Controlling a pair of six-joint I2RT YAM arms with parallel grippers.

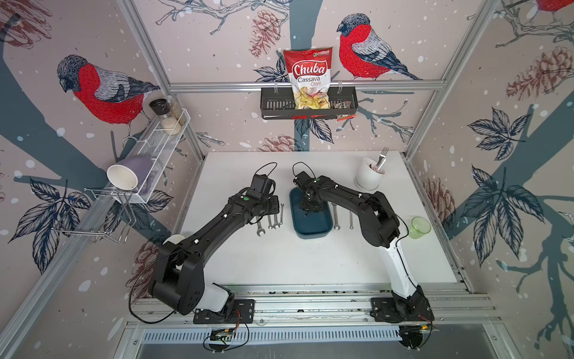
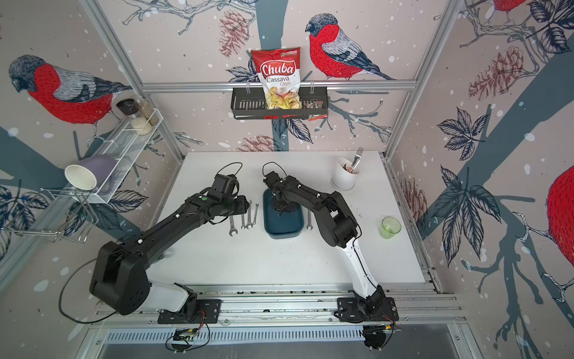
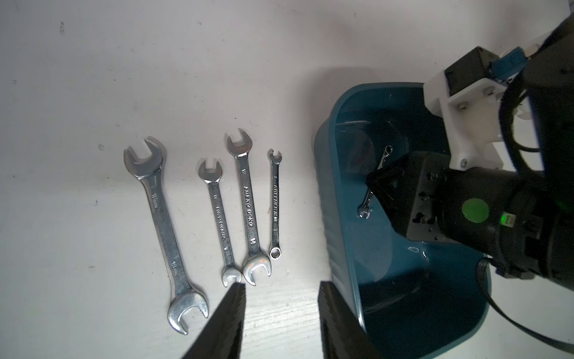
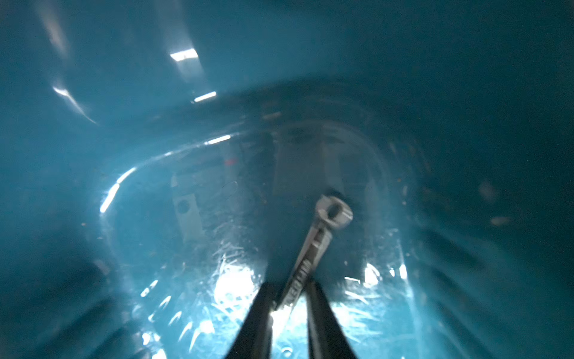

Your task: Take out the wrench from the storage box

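The blue storage box [image 1: 311, 230] sits mid-table. Inside it a small wrench [image 4: 317, 242] lies on the floor, with my right gripper down over it, fingers on either side of the handle, part open or closing; whether they grip it is unclear. My left gripper hangs open left of the box with nothing between its fingers, over the white table beside several wrenches [image 3: 248, 209].
More wrenches [image 1: 336, 218] lie right of the box. A cutlery cup [image 1: 369, 176] stands at back right, a green glass [image 1: 420, 226] at right. A wire shelf [image 1: 143, 167] is on the left. The table's front is clear.
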